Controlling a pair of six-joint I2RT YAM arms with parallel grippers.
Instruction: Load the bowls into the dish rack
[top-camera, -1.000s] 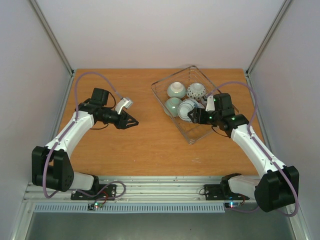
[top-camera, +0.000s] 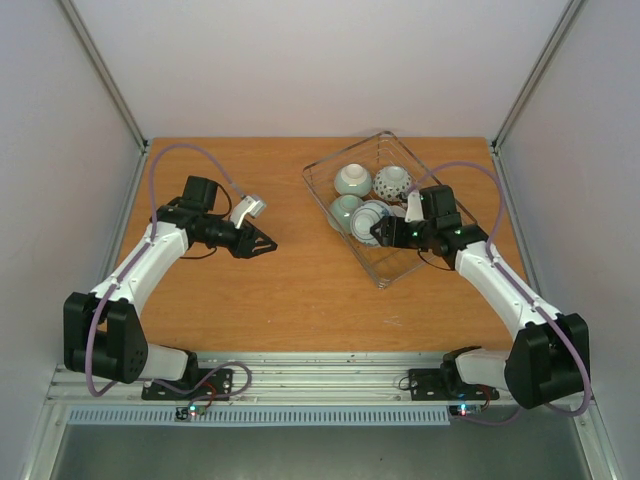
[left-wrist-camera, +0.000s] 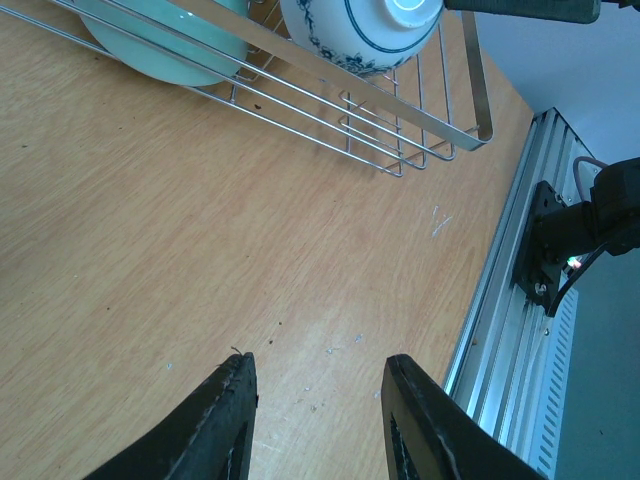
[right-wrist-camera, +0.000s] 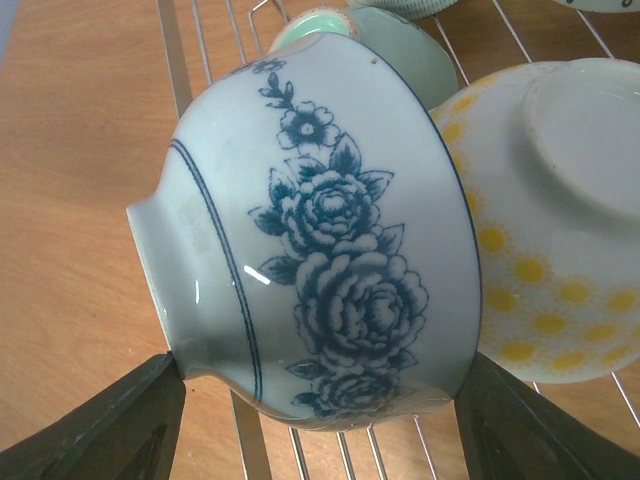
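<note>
In the dish rack (top-camera: 383, 280) sits a white bowl with blue flowers (right-wrist-camera: 340, 240), tilted on its side. My right gripper has one finger at the bowl's foot and the other at its rim; whether they grip it or only stand against it, I cannot tell. To the right of it rests a yellow-dotted bowl (right-wrist-camera: 550, 290). Also in the rack are a pale green bowl (top-camera: 345, 210), a green bowl with a pale base (top-camera: 352, 180) and a black-spotted bowl (top-camera: 392, 183). Over bare table at left, my left gripper is open and empty.
The rack's metal rim (left-wrist-camera: 360, 85) runs close along the flowered bowl's side. Its near corner holds no bowl. The wooden table (top-camera: 290, 310) is clear at left and in front. White walls (top-camera: 320, 70) enclose the back and sides.
The right gripper and the flowered bowl have shifted slightly left, and the right forearm has swung a little inward. The left arm stays still.
</note>
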